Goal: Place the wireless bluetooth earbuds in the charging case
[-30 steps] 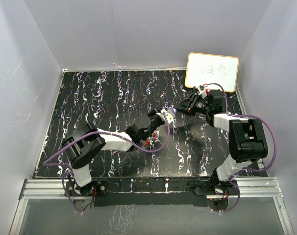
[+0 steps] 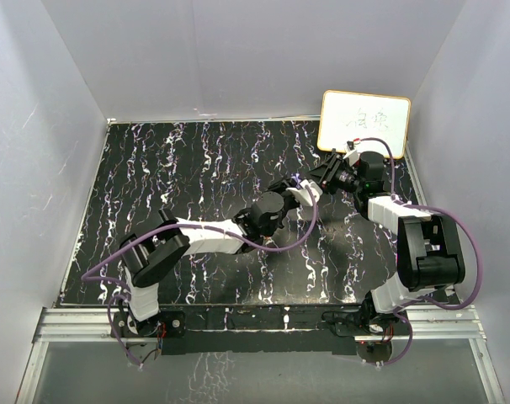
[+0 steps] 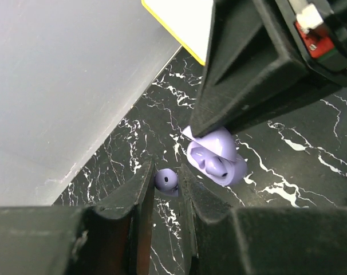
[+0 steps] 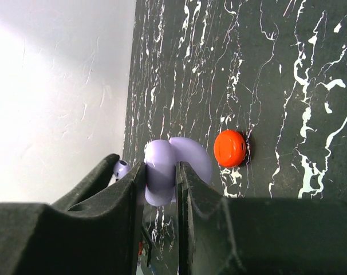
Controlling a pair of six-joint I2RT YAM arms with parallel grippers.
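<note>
A small light-purple earbud [image 3: 166, 180] shows between the fingertips of my left gripper, which is shut on it. My right gripper is shut on the purple charging case [image 4: 160, 166], held above the table. In the left wrist view the case [image 3: 219, 156] has its lid raised and its hollow facing my left gripper. A rounded shape sits inside, but I cannot tell whether it is an earbud. The earbud is apart from the case, to its left in that view. The right wrist view shows the earbud [image 4: 121, 168] left of the case.
A round orange-red object [image 4: 229, 148] lies on the dark marbled table, right of the case in the right wrist view. At the back right stands a white board with a yellow edge [image 2: 364, 122]. The table's left side [image 2: 154, 168] is clear.
My left gripper has moved right and slightly towards the back, nearer my right gripper. The right arm has shifted slightly. Both grippers stay shut.
</note>
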